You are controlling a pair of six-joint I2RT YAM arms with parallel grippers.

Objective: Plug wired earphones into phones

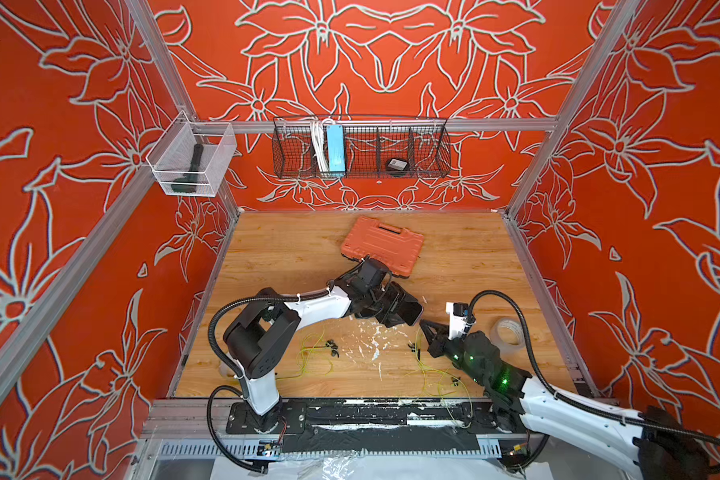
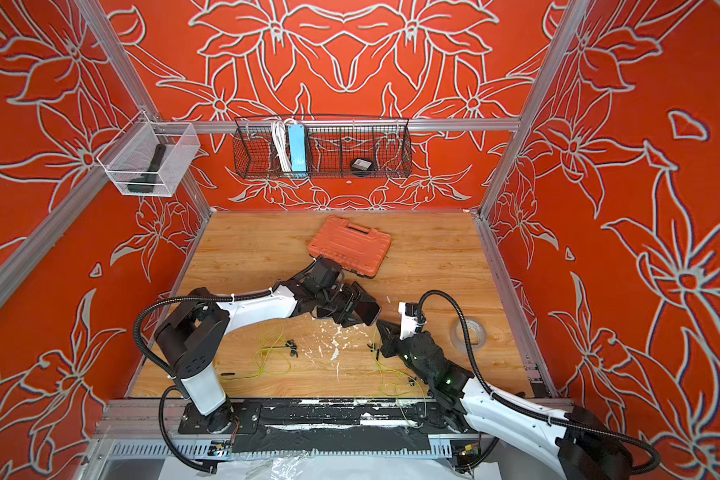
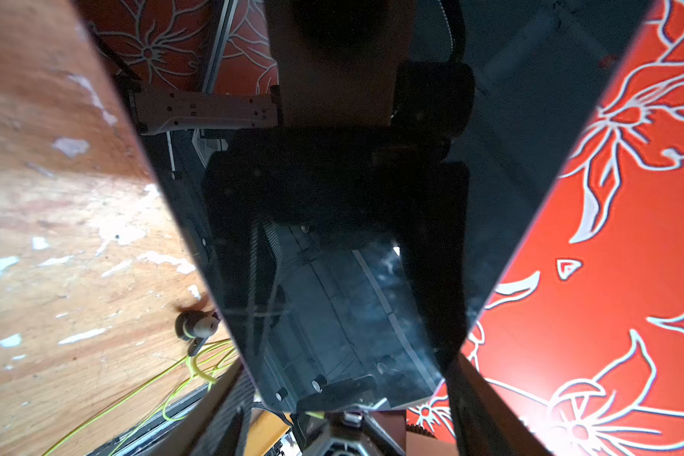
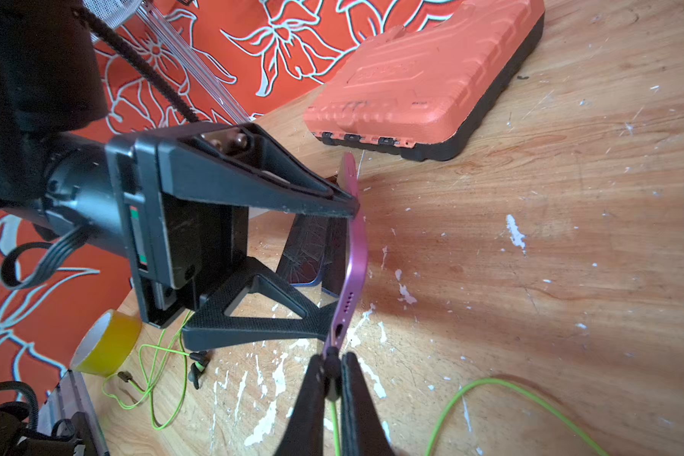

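Observation:
My left gripper (image 1: pixel 391 302) is shut on a phone (image 1: pixel 408 310), held above the table at a tilt; its dark glossy face (image 3: pixel 342 311) fills much of the left wrist view, and its pink edge (image 4: pixel 355 258) shows in the right wrist view. My right gripper is shut on a dark earphone plug (image 4: pixel 332 363) with a yellow-green wire, right at the phone's lower end beside the port; whether it is inserted I cannot tell. More tangled earphone wires (image 2: pixel 268 360) lie on the table.
An orange case (image 1: pixel 382 244) lies at the back middle. A tape roll (image 2: pixel 468 334) is at the right, a yellow roll (image 4: pixel 106 342) at the left. A wire basket (image 1: pixel 360 148) and a clear bin (image 1: pixel 192 160) hang on the frame. The back corners of the table are clear.

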